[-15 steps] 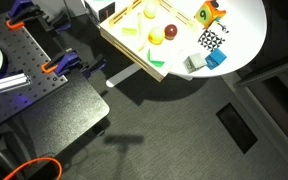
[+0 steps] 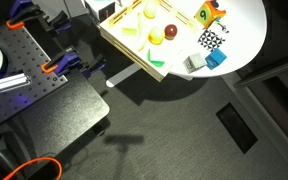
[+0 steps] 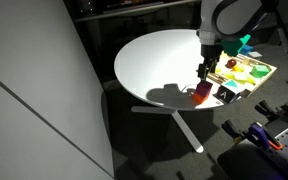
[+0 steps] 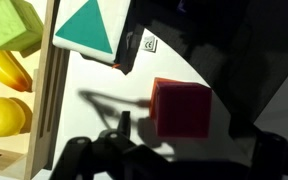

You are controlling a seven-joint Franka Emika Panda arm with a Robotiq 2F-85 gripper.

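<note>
A red block [image 4: 182, 110] stands on the white table near its edge in the wrist view, with a brighter orange-red side along its top and left. I cannot tell whether this is one block or two stacked. My gripper is open, one dark finger [image 4: 106, 155] to the left of the block and the other to the right, with gaps showing on both sides. In exterior view 2 the gripper [image 3: 203, 74] points down close above the red block [image 3: 199, 98]. Exterior view 1 does not show the gripper clearly.
A white box with a green triangle [image 4: 92, 25] stands close beside the block. The wooden tray [image 2: 162, 70] holds several toy fruits and blocks. A blue block [image 2: 216, 58] and a grey one lie past it. The white table [image 3: 149, 60] is bare to the left.
</note>
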